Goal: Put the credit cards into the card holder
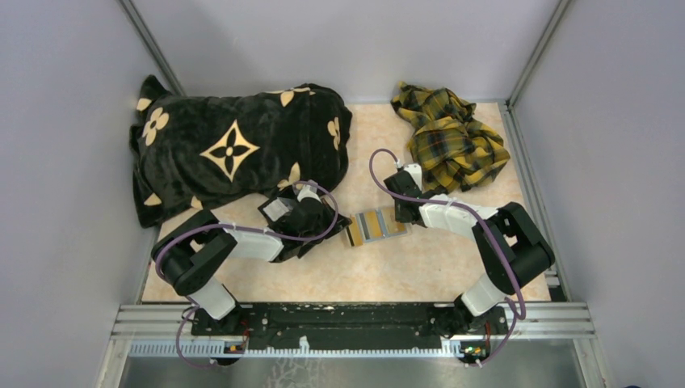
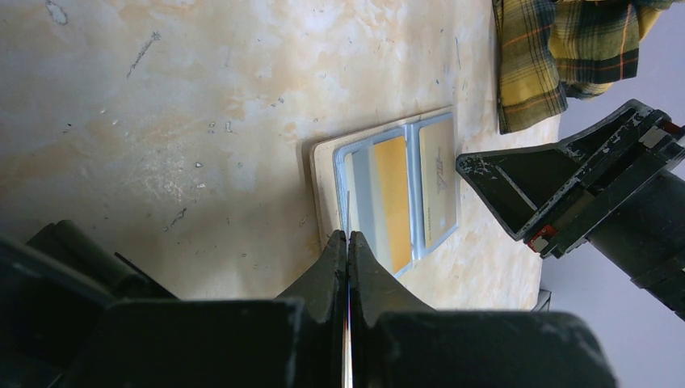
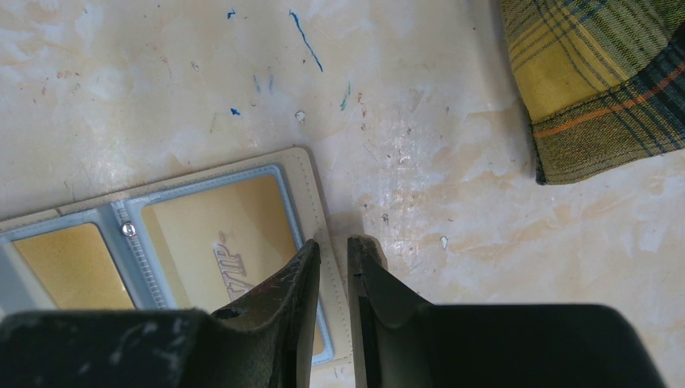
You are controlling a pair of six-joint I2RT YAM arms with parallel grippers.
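Observation:
The card holder (image 1: 381, 225) lies open on the table, its blue-grey sleeves filled with yellowish cards (image 3: 212, 234). Over its left end, my left gripper is shut, its fingertips together. A thin line, which looks like a credit card (image 2: 348, 212) turned edge-on, rises between them; its face is hidden in the left wrist view. My right gripper has its fingers a little apart at the holder's right end, the cream border showing between them. It appears shut on that border, though the exact contact is hard to see.
A dark object with a white panel (image 1: 276, 209) lies partly beneath the left arm. Behind stand a black patterned cushion (image 1: 234, 149) and a plaid cloth (image 1: 452, 141). The table front (image 1: 371, 273) is clear.

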